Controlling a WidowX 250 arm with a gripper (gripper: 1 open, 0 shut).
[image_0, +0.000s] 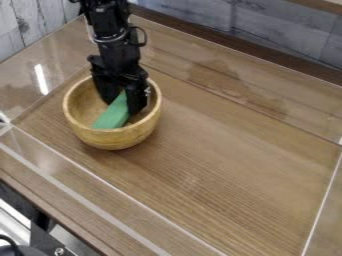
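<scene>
A wooden bowl (111, 133) sits on the table at the left, holding a green object (112, 117). My black gripper (118, 92) reaches down from the top into the bowl, over the green object's upper end. It is open; whether its fingers touch the object is too small to tell.
The bare wooden table (234, 170) is clear across the middle and right. A pale wall or edge runs along the upper left, and a dark item is cut off at the lower left corner.
</scene>
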